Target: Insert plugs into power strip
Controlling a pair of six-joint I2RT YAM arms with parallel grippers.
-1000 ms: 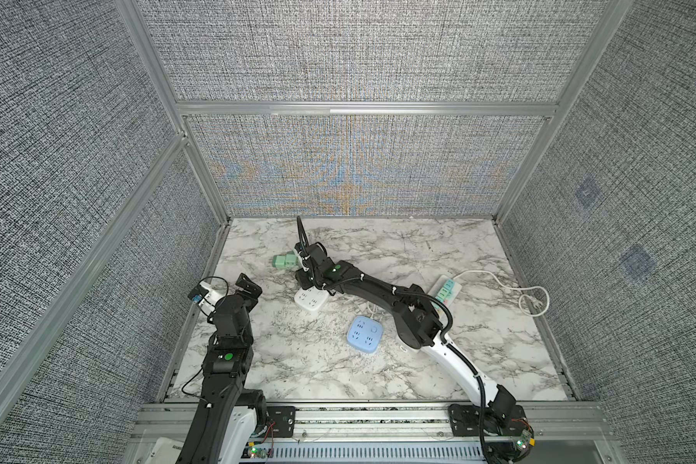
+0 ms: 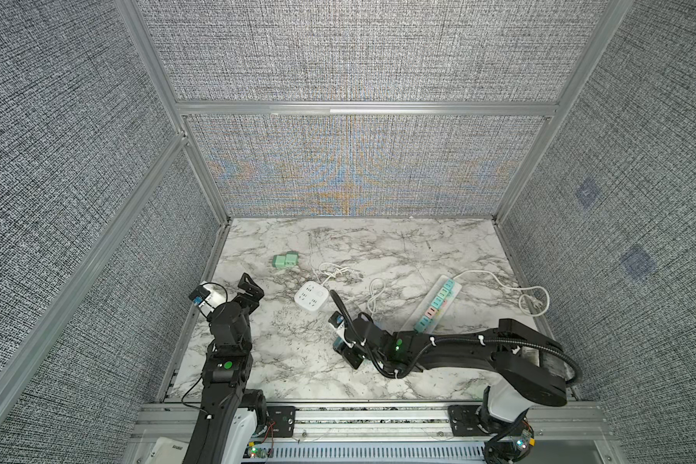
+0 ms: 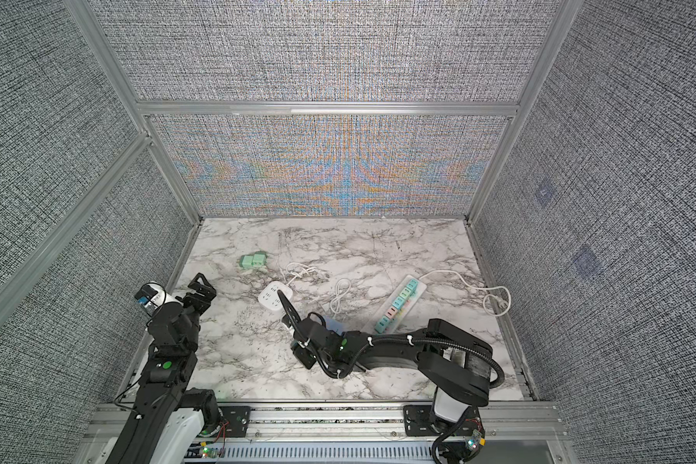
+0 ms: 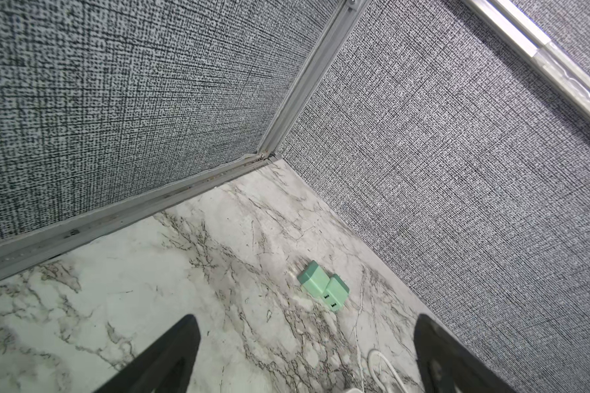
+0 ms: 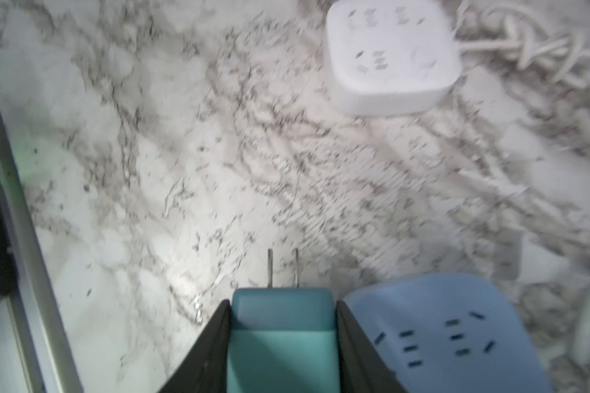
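Note:
A teal plug [image 5: 282, 340], prongs forward, is gripped by my right gripper, low over the near middle table beside the blue power strip [image 5: 439, 334], which the arm mostly hides in the top views. The white square strip [image 2: 311, 295] lies farther back. A long strip [image 3: 398, 303] with coloured sockets or plugs lies to the right. Two green plugs [image 4: 324, 286] stand at the back left. My left gripper [image 2: 249, 287] is open above the left of the table, nothing between its fingers.
White cables [image 2: 533, 301] lie coiled around the strips. Walls [image 4: 111, 98] bound the table at the sides and back. The back of the marble table [image 2: 394, 239] is otherwise clear.
My right gripper has swung from the white square strip toward the front, now over the area of the blue strip. The left arm has moved only slightly.

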